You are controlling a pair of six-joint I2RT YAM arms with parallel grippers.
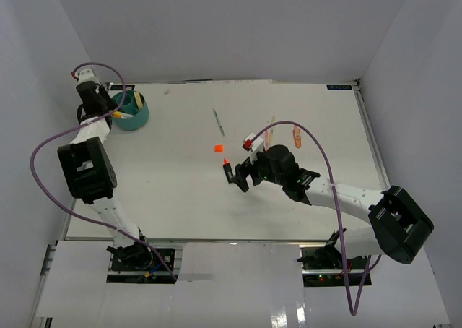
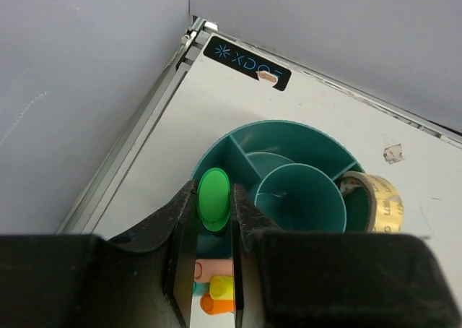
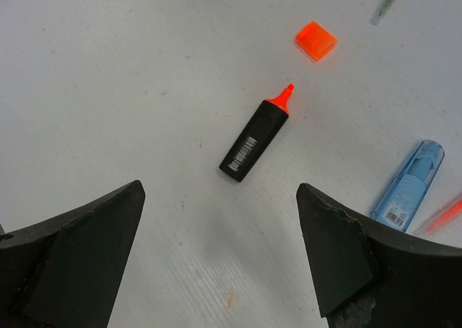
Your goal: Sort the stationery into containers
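Note:
My left gripper is shut on a green-topped marker (image 2: 214, 198), held over a teal divided container (image 2: 281, 133) at the back left; markers and a tape roll (image 2: 386, 205) sit in it. My right gripper is open over the mat, with a black highlighter (image 3: 253, 140), an orange cap (image 3: 315, 40), a blue item (image 3: 406, 187), an orange pen (image 3: 447, 214) and a thin green pen (image 3: 388, 3) in its wrist view.
An orange-brown object (image 1: 297, 136) lies at the right. The white table (image 1: 166, 198) is clear across its front and middle left.

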